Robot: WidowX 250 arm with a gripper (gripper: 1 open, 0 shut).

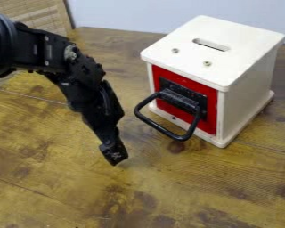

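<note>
A white wooden box (242,98) stands at the right, with a slot and two small metal fittings on top and a red front panel (177,69). A black loop handle (151,123) sticks out from that panel toward the front left. My black gripper (113,151) hangs from the arm at the left, pointing down over the table a short way left of and lower in view than the handle, apart from it. It is open; its fingers overlap in this view, with nothing seen between them.
The wooden table (145,196) is bare in front and around the box. A pale slatted board (32,13) is at the back left, and a plain wall is behind.
</note>
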